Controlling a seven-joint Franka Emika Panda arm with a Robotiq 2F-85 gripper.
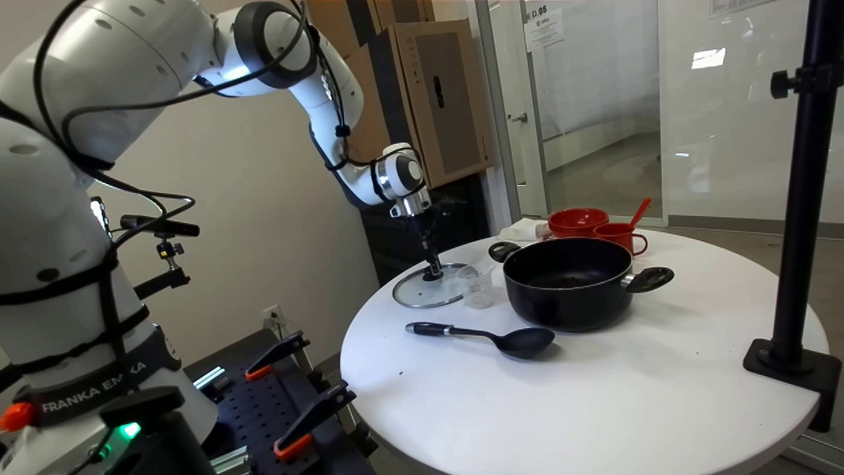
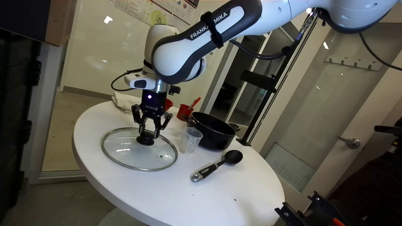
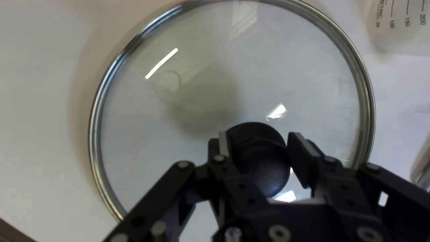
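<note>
A round glass lid with a metal rim and a black knob is at the table's left side in exterior view 1. My gripper points down over it, shut on the knob, with one finger on either side in the wrist view. Whether the lid touches the table or hangs just above it, I cannot tell. A black two-handled pot stands uncovered to the right of the lid in exterior view 1. Between lid and pot is a clear measuring cup, close to the lid's rim.
A black serving spoon lies in front of the pot. Behind it are a red bowl, a red mug and a white cloth. A black post stands at the table's right edge. The table's front is clear.
</note>
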